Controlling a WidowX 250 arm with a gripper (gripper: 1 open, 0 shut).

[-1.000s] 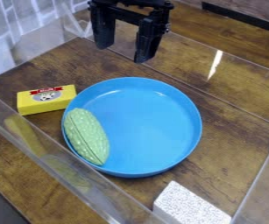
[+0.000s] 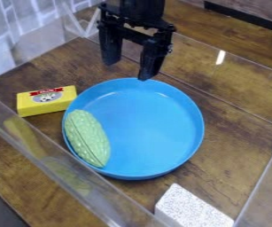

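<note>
The black gripper hangs at the top centre, above the back of a blue round plate, its two fingers apart with nothing seen between them. A light green ribbed oblong lies on the left side of the plate.
A yellow box lies left of the plate and a white speckled block at the front right. Clear walls border the wooden surface, which is bare at the back right.
The gripper has come a little lower, towards the plate, and has shifted slightly. The plate, green oblong, box and block have not moved.
</note>
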